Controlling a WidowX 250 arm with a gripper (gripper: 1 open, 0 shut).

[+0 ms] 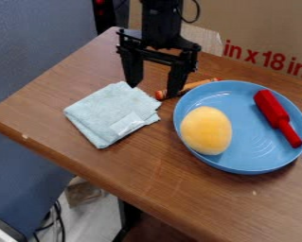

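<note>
My black gripper (153,76) hangs over the back middle of the wooden table, its two fingers spread wide with nothing seen between them. Below it on the left lies a folded pale blue cloth (109,115). An orange crayon-like stick (196,84) lies on the table behind the right finger, partly hidden. To the right, a blue plate (243,163) holds a yellow rounded object (206,129) and a red bottle-like object (277,118).
A cardboard box (264,33) stands along the back. The table's left edge drops to a blue-grey surface and floor with cables. The front right of the table (229,208) is clear.
</note>
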